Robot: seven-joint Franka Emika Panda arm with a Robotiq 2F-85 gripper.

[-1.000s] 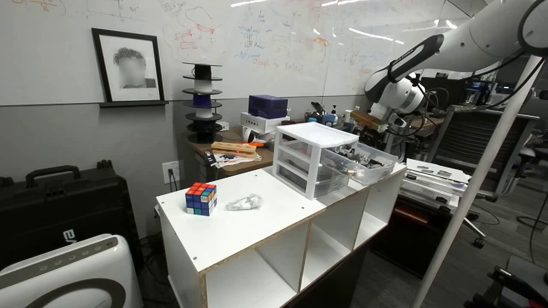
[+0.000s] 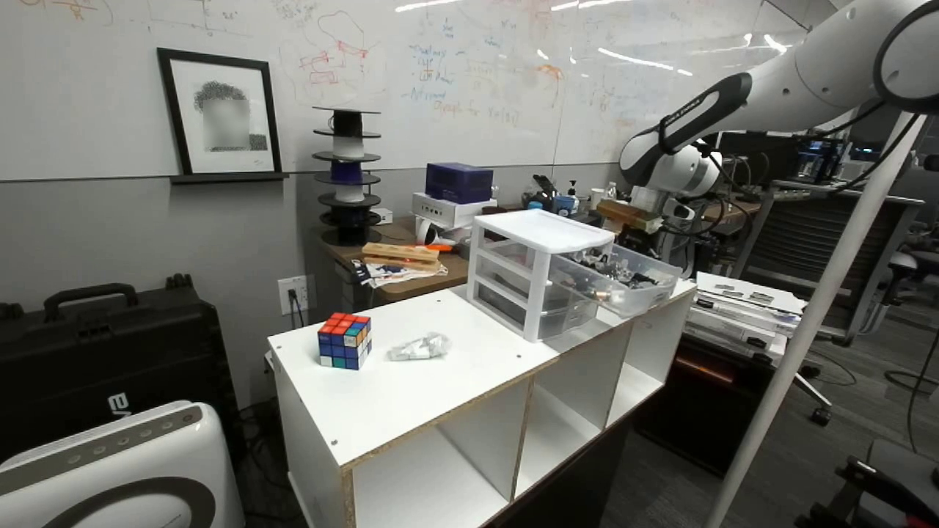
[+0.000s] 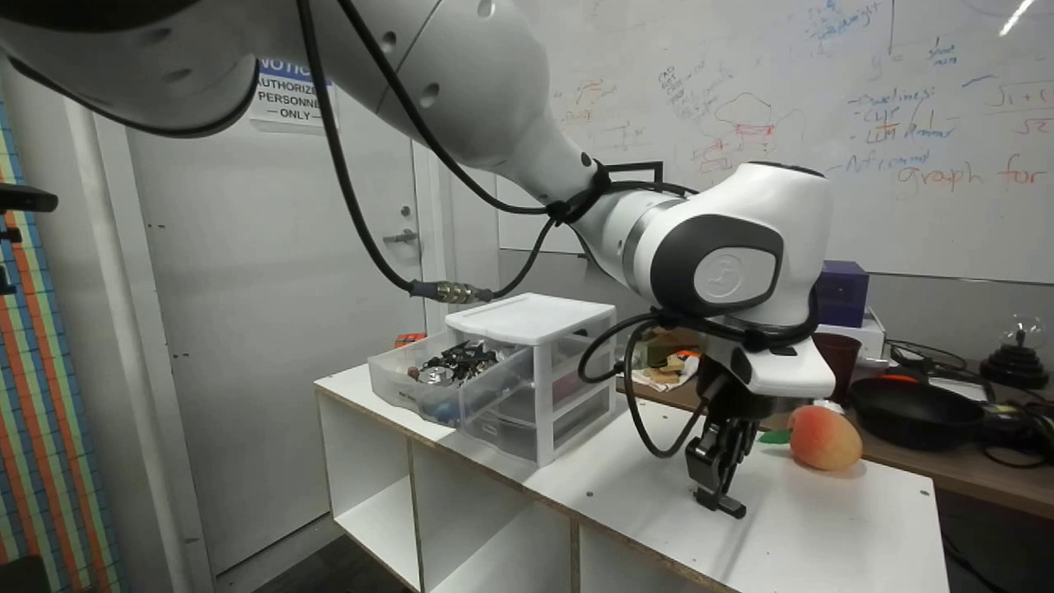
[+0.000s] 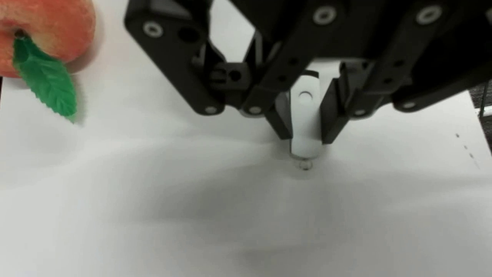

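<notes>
In the wrist view my gripper is shut on a small flat silver-white piece (image 4: 305,113) with a rounded end and a circular mark. One dark finger (image 4: 335,115) presses on each side of it. From exterior view 2, the gripper (image 3: 721,502) points down just over the white shelf top (image 3: 840,524); whether the piece touches the surface I cannot tell. A peach (image 3: 826,438) with a green leaf lies behind the gripper there, and at the wrist view's upper left the peach (image 4: 55,27) shows clear of the fingers. Exterior view 1 hides the fingers.
A clear drawer unit (image 3: 538,395) stands beside the arm, its top drawer (image 3: 435,395) pulled out and full of small parts. Exterior view 1 shows a Rubik's cube (image 2: 344,340) and a small plastic bag (image 2: 420,347) at the unit's other side. The shelf's front stretch is bare.
In exterior view 1 the arm has come slightly lower and a little to the left. The cube, bag and drawer unit have stayed where they were.
</notes>
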